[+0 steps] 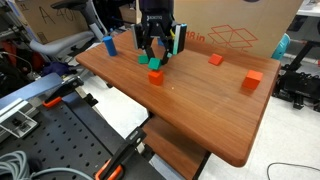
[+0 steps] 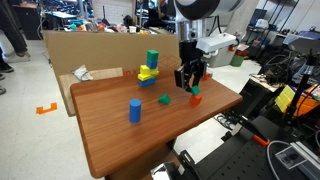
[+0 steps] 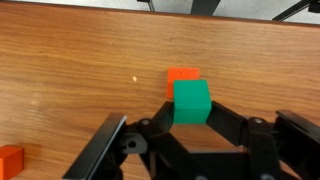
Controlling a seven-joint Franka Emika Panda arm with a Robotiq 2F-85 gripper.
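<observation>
A green block sits between the fingertips of my gripper, which is shut on it. In exterior view 1 the held green block appears just above an orange block on the wooden table. From the wrist, part of that orange block shows beyond the green one, offset slightly to the left. Exterior view 2 has the green block over the orange block; whether they touch I cannot tell.
A blue cylinder and another green block stand on the table. Other orange blocks are a larger one and a smaller one. A yellow and blue stack rises at the back. The table's front middle is clear.
</observation>
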